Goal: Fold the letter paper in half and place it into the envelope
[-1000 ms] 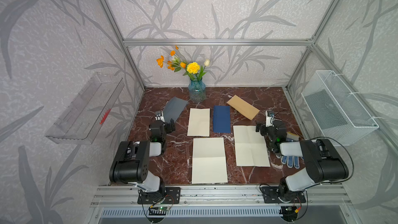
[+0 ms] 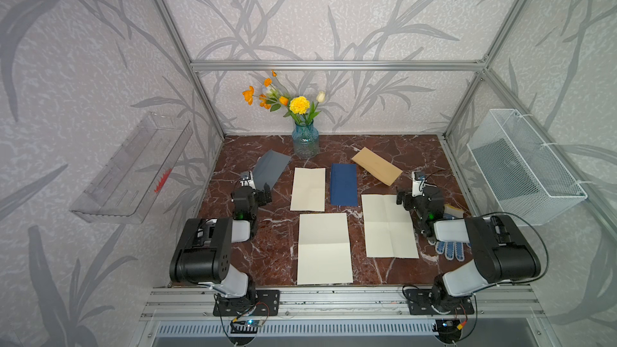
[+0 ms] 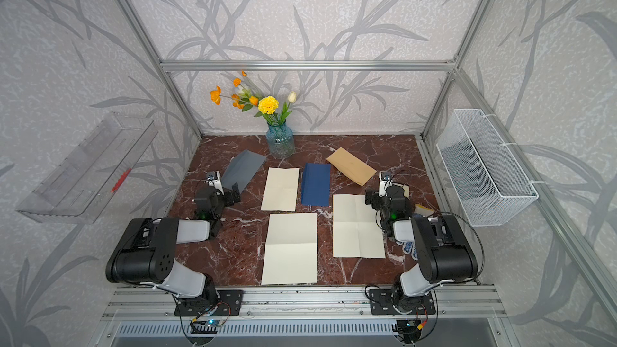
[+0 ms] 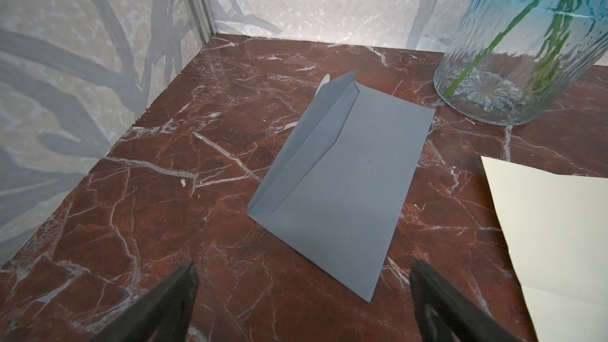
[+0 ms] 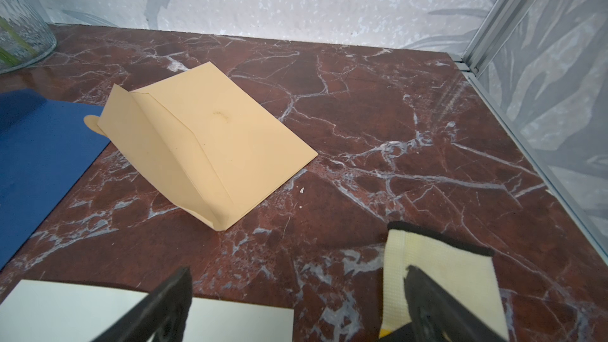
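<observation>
Three cream letter papers lie on the marble table: a smaller sheet (image 2: pixel 308 189) at the back, a creased sheet (image 2: pixel 324 248) at front centre, and a cross-creased sheet (image 2: pixel 385 231) at right. Three envelopes lie behind or among them: grey (image 4: pixel 361 177) with its flap lifted, blue (image 2: pixel 344 184), and tan (image 5: pixel 215 133) with its flap raised. My left gripper is open and empty, in front of the grey envelope. Open and empty too, my right gripper hovers by the upper right corner of the cross-creased sheet.
A glass vase (image 2: pixel 305 139) of flowers stands at the back. At right, partly behind the right arm, lies a glove (image 5: pixel 437 272). A clear bin (image 2: pixel 135 173) hangs on the left wall and a white mesh basket (image 2: pixel 523 164) on the right one.
</observation>
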